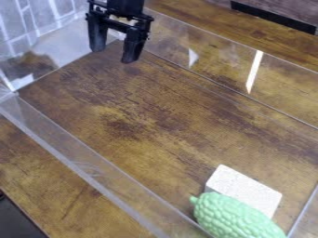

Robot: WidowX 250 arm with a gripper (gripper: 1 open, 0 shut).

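Observation:
The black gripper (pixel 114 46) hangs at the top left, just inside the back corner of a clear-walled enclosure, with its two fingers apart and nothing between them. A green bumpy toy, like a bitter melon (pixel 236 218), lies at the bottom right, against a white block (pixel 241 186) that sits just behind it.
Clear plastic walls (pixel 87 167) surround the wooden surface (pixel 149 112). The middle of the enclosed floor is bare. A dark object (pixel 280 9) stands beyond the enclosure at the top right.

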